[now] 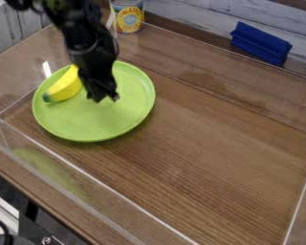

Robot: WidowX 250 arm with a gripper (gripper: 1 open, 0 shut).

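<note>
A dark robot gripper [99, 92] reaches down from the top left over a green plate [111, 120], its blurred fingertips low near the plate's middle, right of a yellow object [62, 86] with a green end that lies on the plate's left side. The gripper looks shut, with nothing visible between its fingers, though the blur hides detail.
A blue object [260, 44] sits at the back right by the whitewashed planks. A can [129, 15] stands at the back. The wooden table [213, 163] is clear to the right and front.
</note>
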